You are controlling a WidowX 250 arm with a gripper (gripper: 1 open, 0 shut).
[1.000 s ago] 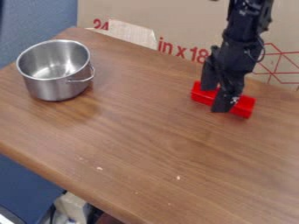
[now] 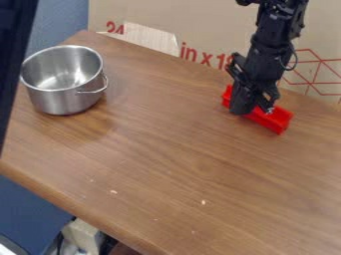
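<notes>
My black gripper [image 2: 242, 105] is down at a red rectangular object [image 2: 272, 119] near the back right of the wooden table. The gripper covers the middle and left part of the red object. Its fingertips look close together, and I cannot make out anything held between them. A steel pot [image 2: 63, 82] with a wire handle stands at the back left of the table.
A cardboard panel [image 2: 200, 30] with red print stands behind the table, with a white piece leaning there. The middle and front of the table are clear. The table's left edge drops to a blue surface.
Over the last second my gripper has shifted slightly left and down over the red object. The pot has not moved.
</notes>
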